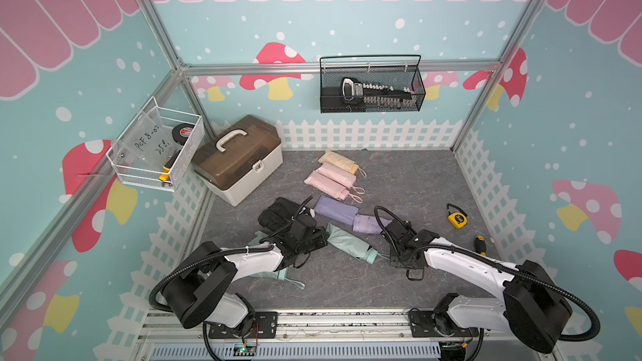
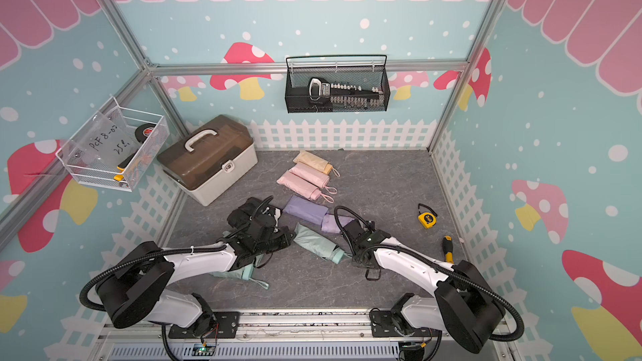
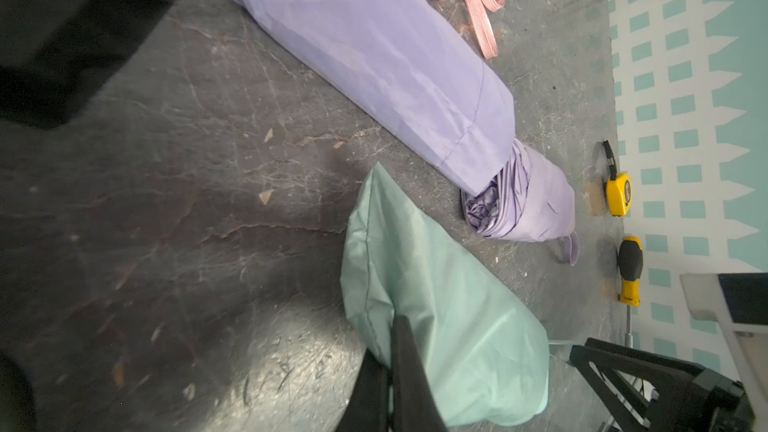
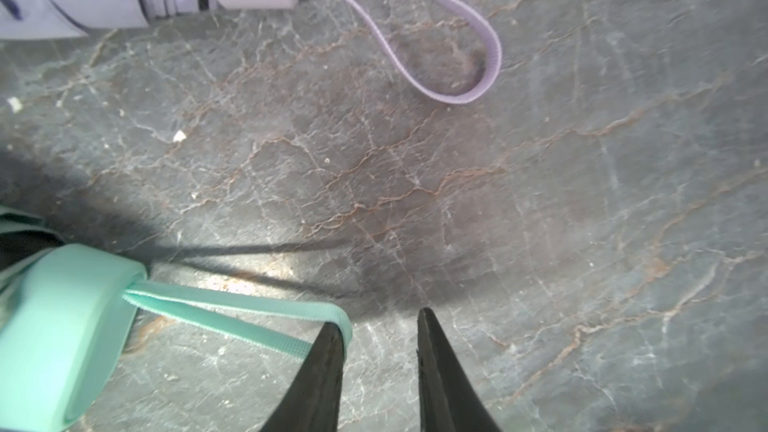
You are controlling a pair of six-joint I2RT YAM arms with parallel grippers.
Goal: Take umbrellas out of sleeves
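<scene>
The mint-green umbrella in its sleeve (image 1: 352, 244) lies between my two grippers. In the left wrist view, my left gripper is shut on the loose, creased cloth of this sleeve near its pointed end. Over at the handle (image 4: 76, 328), my right gripper is part open, its gap empty. The handle's strap (image 4: 240, 308) stretches to the left-hand finger and bends round its tip. Behind, a lilac umbrella (image 1: 371, 224) sticks partly out of its purple sleeve (image 1: 336, 210).
Two pink umbrellas (image 1: 334, 173) and a peach one (image 1: 339, 159) lie farther back. Black cloth (image 1: 281, 212) and another mint item (image 1: 274, 274) are by the left arm. A tape measure (image 1: 457, 218) and screwdriver (image 1: 480, 246) sit at the right; front centre is bare.
</scene>
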